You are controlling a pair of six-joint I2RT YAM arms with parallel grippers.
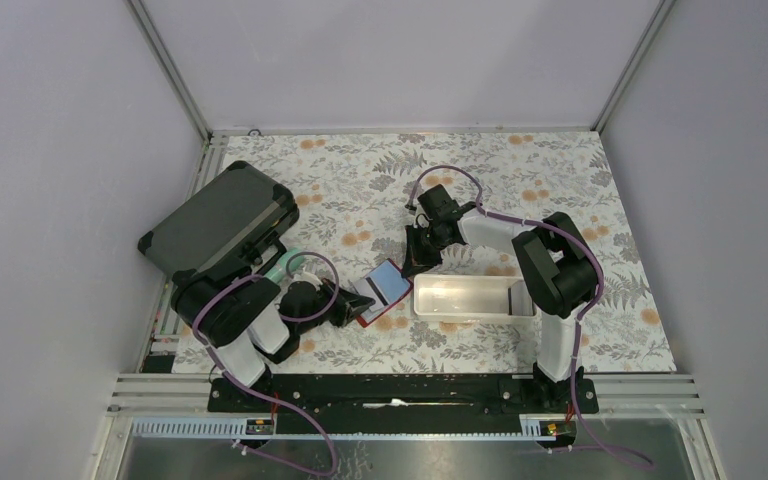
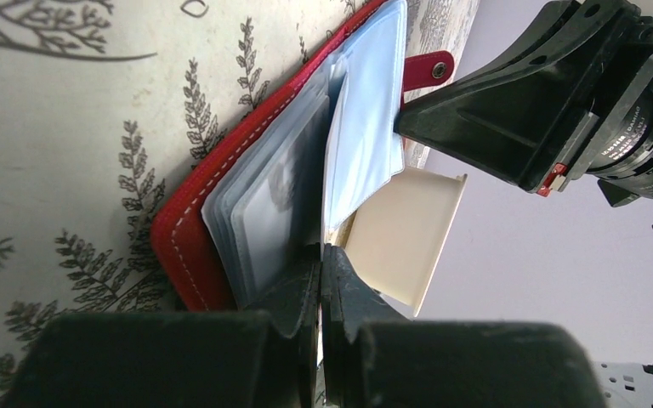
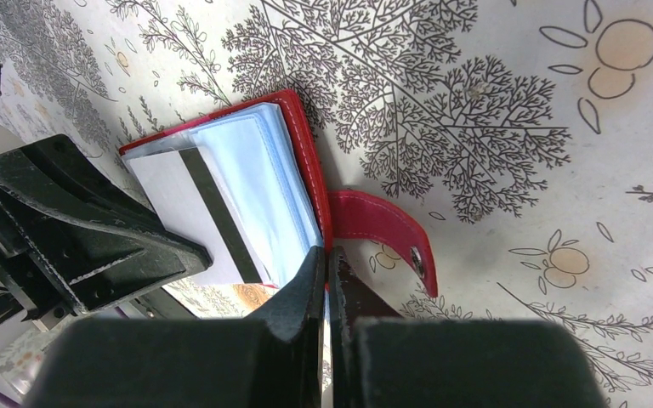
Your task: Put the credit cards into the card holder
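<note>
The red card holder (image 1: 363,322) lies open at mid-table, its clear sleeves (image 2: 276,183) and light-blue sleeves (image 3: 264,161) fanned up. A white card with a black stripe (image 3: 221,212) is pinched in my left gripper (image 1: 367,304), which is shut on it. Against the light-blue sleeves the card lies flat, partly overlapping them; how deep its far edge sits is hard to see. At the holder's opposite edge my right gripper is shut on the red cover edge, beside the snap strap (image 3: 387,225).
A cream tray (image 1: 460,298) stands close to the right of the holder, with a dark strip at its right end. The dark case (image 1: 215,220) fills the left, a green object (image 1: 282,264) beside it. Behind the holder the patterned cloth is clear.
</note>
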